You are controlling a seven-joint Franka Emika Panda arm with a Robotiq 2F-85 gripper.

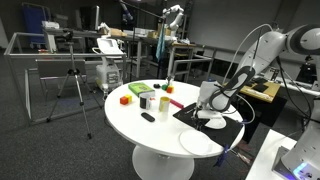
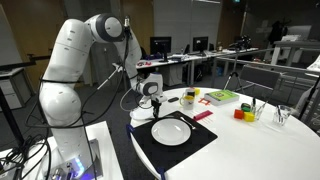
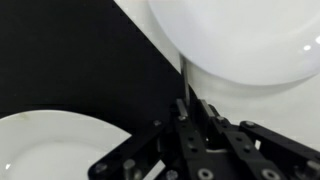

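Observation:
One white plate lies on the black mat; the wrist view shows it as the plate at lower left. A second white plate fills the upper right of that view, by the mat's edge, and appears as the plate near the table's front edge. Between the two plates is my gripper, pointing down, its fingertips close together right at the second plate's rim. Whether that rim is between the fingers is hard to tell. From outside, the gripper looks low over the table.
The black mat covers part of the white round table. Further off stand a yellow mug, a green book and several coloured blocks. A dark object lies on open table to the left.

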